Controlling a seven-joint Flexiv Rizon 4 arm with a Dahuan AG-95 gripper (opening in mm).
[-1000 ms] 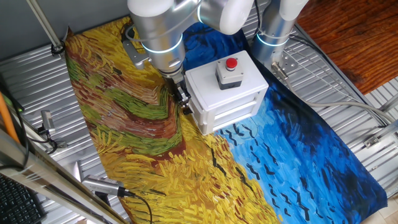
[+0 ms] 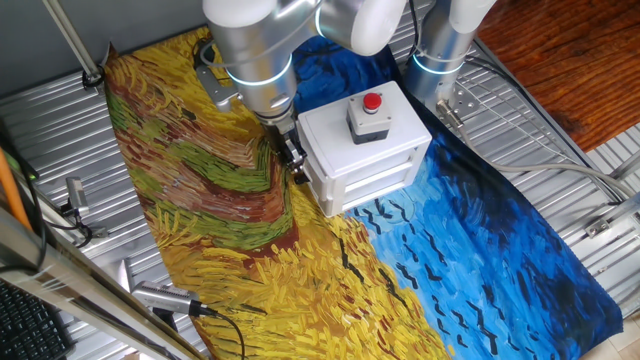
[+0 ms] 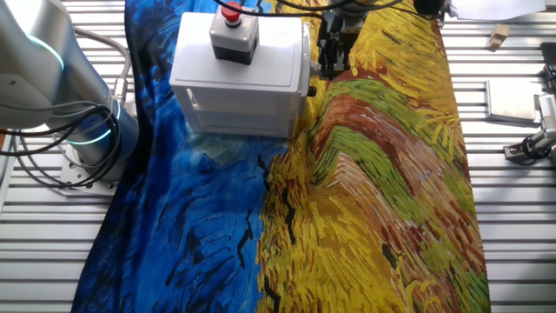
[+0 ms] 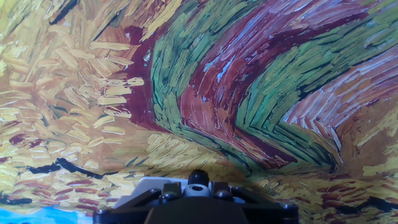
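A white drawer box (image 2: 352,140) stands on the painted cloth, with black knobs on the side facing my gripper; one knob (image 3: 313,90) shows low on that side. My gripper (image 2: 297,170) points down close beside this face. In the wrist view the gripper appears at the bottom edge, its fingers (image 4: 170,190) a little apart. A round black knob-like piece (image 4: 198,176) shows between and just beyond them, against a sliver of white box. Whether the fingers grip it is unclear.
On top of the box sits a grey emergency-stop switch (image 2: 370,118) with a red button. My own arm's base (image 2: 436,75) stands behind the box. The printed cloth (image 2: 330,290) in front is clear. A metal camera with a cable is mounted by the cloth's left edge.
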